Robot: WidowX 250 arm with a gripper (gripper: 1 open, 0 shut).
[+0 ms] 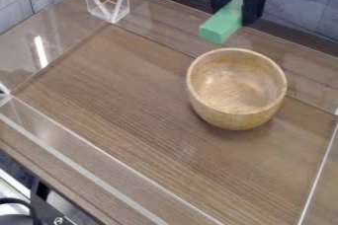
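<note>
A wooden bowl (238,89) sits empty on the right part of the wooden table. Above and behind it a green block (222,22) is raised, tilted, with my dark gripper (235,2) at its upper end. The block is held up by the gripper, though the fingertips are hard to make out.
A clear plastic V-shaped piece (109,4) stands at the back left. The table's left and centre are clear. A dark cable or fixture shows at the bottom left corner.
</note>
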